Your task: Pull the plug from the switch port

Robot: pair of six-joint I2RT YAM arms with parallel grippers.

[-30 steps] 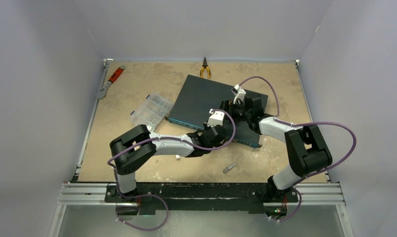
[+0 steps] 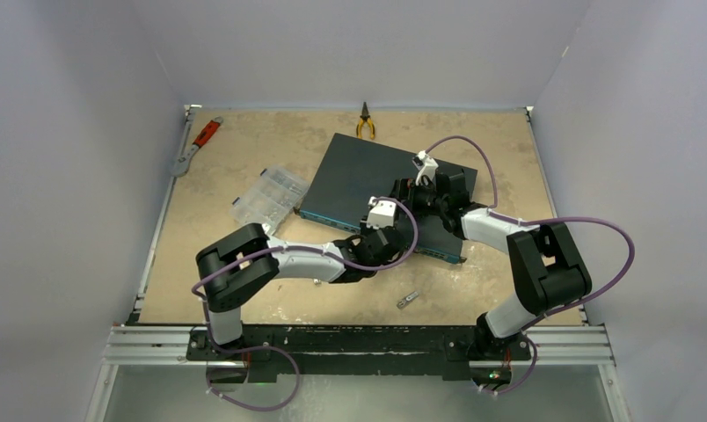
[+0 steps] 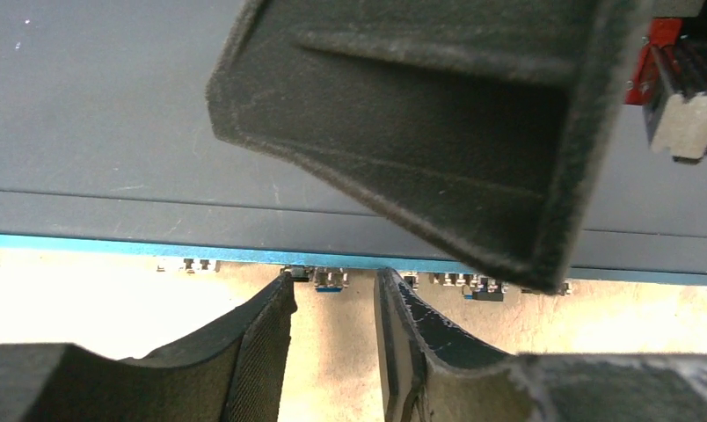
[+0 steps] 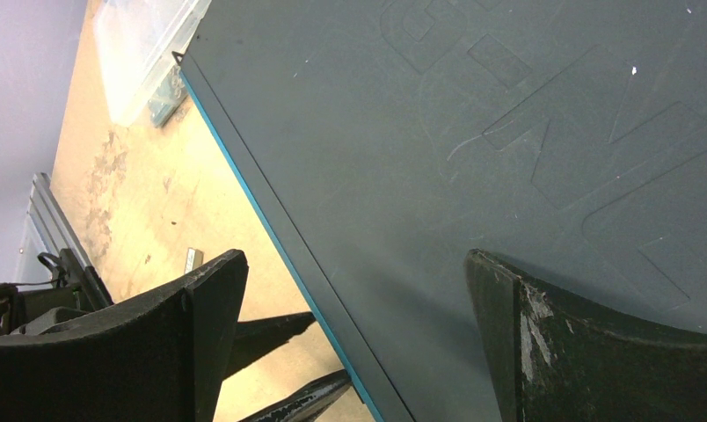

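The dark switch (image 2: 359, 167) lies angled on the table, its blue front edge toward my arms. In the left wrist view, several small metal plugs stick out below that edge. One plug with a blue end (image 3: 330, 281) is in line with the gap of my left gripper. Its fingers stand apart, one on either side, with space between them and this plug. A darker plug (image 3: 295, 272) sits close by the left fingertip. Above the switch's flat cover (image 4: 376, 202), my right gripper is wide open and holds nothing. The port openings are hidden from above.
A clear plastic box (image 2: 271, 195) stands left of the switch. Pliers (image 2: 365, 123) lie behind it, a red-handled tool (image 2: 197, 145) at far left. A small metal piece (image 2: 408, 300) rests in front, where the table is mostly free.
My left gripper has shifted slightly toward the table's front, away from the switch. The right arm and the switch look unmoved.
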